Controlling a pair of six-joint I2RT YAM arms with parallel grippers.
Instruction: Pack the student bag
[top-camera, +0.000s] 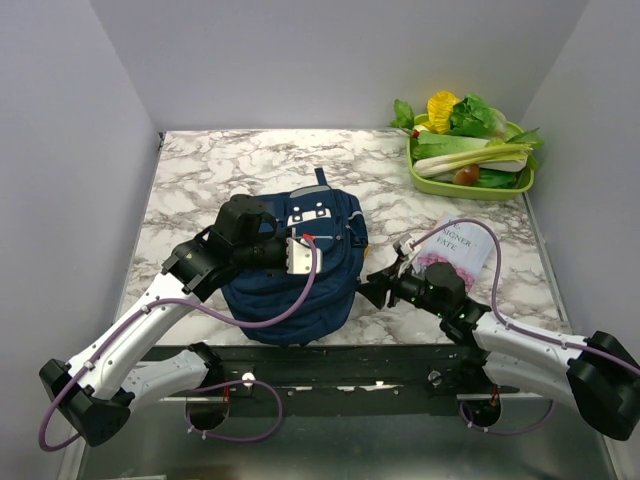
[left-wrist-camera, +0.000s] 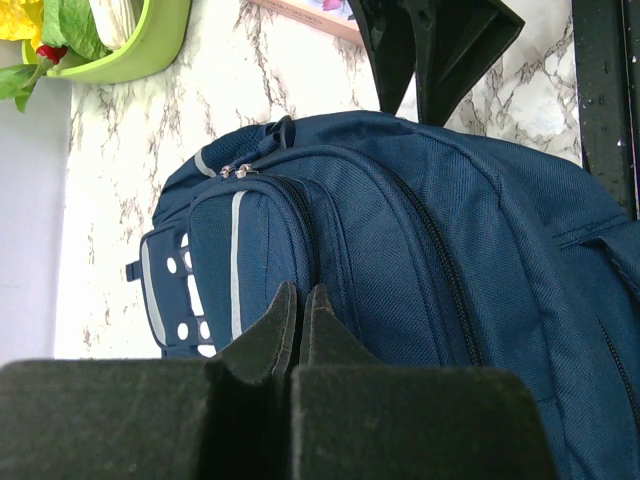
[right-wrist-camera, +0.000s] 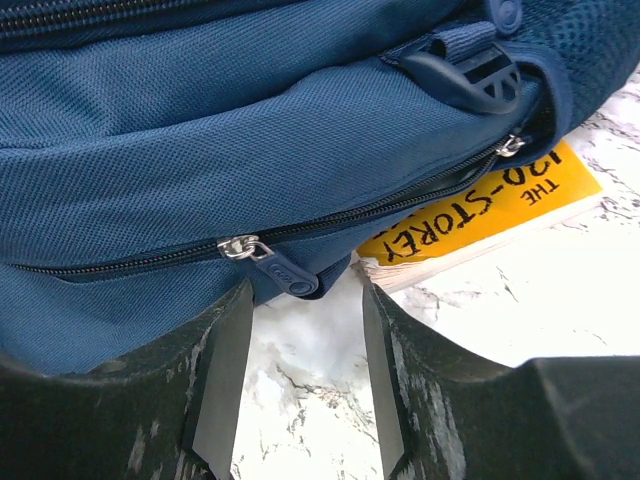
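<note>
The navy backpack (top-camera: 320, 280) lies on the marble table. My left gripper is shut, pressed on the bag's top beside a zipper. My right gripper is part open at the bag's side, its fingers either side of a zipper pull (right-wrist-camera: 292, 279), not closed on it. A yellow book (right-wrist-camera: 510, 200) lies partly hidden under or beside the bag's edge. A pink-and-white book (top-camera: 456, 240) lies to the right, partly behind the right arm.
A green basket of vegetables (top-camera: 440, 182) stands at the back right. The table is clear at the back left. Walls bound the back and both sides.
</note>
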